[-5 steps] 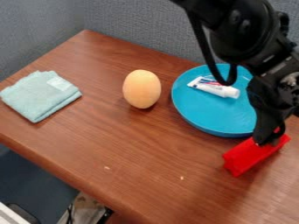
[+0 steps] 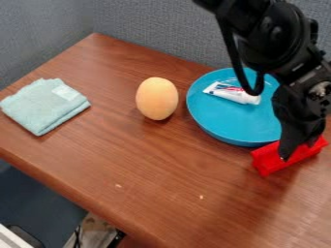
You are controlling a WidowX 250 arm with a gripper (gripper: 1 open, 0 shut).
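The black gripper reaches down from the top right, its fingertips at a red block on the right side of the wooden table; it looks shut, and whether anything is between the fingers is hidden. A blue plate with a white toothpaste tube on it lies behind the block, partly behind the arm.
A round orange ball stands left of the plate. A folded pale cloth lies near the table's left edge. The front middle of the table is clear; a grey padded wall runs along the back.
The red block has shifted slightly right and back over the last second, with the gripper at it. The plate has shifted slightly left and back; the orange ball and cloth stay in place.
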